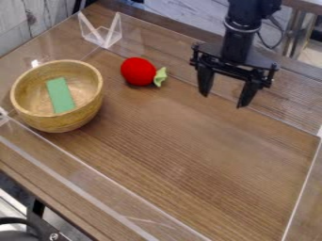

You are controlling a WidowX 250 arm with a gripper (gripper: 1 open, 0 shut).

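Observation:
The black gripper (229, 85) hangs at the upper right over the wooden table (189, 160), its two fingers spread apart and no object visible between them. A red object with a green leafy end (138, 70) lies to its left on the table. A wooden bowl (86, 102) at the left holds a green block (60, 96).
A clear, angular object (104, 30) stands at the back left. The middle and front of the table are clear. A dark piece of equipment (15, 228) shows at the bottom left corner.

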